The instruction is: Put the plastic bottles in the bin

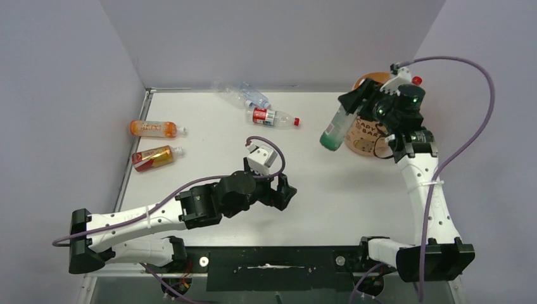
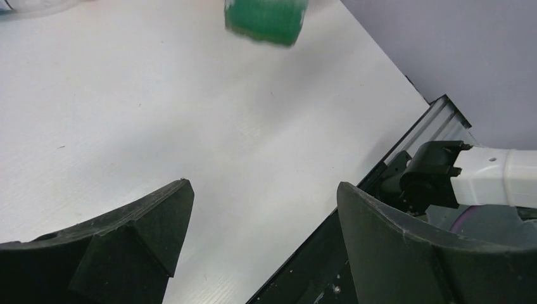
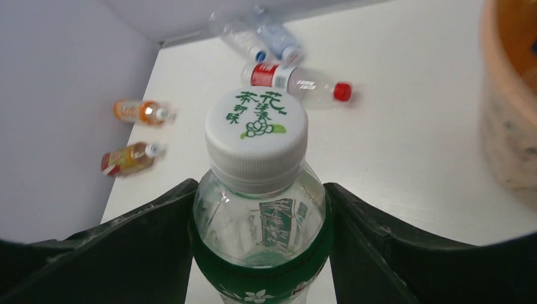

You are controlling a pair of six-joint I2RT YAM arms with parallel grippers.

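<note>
My right gripper (image 1: pixel 354 101) is shut on a green-bottomed bottle (image 1: pixel 335 132) with a white cap (image 3: pixel 256 126), held in the air beside the orange bin (image 1: pixel 364 136), which the arm partly hides. My left gripper hangs over the front middle of the table, open and empty. On the table (image 1: pixel 209 158) lie an orange-drink bottle (image 1: pixel 152 128), a gold-red bottle (image 1: pixel 151 158), a red-label bottle (image 1: pixel 266 117) and two clear bottles (image 1: pixel 250 95) at the back.
Grey walls stand at the back and both sides. The middle of the table is bare. A dark rail runs along the front edge.
</note>
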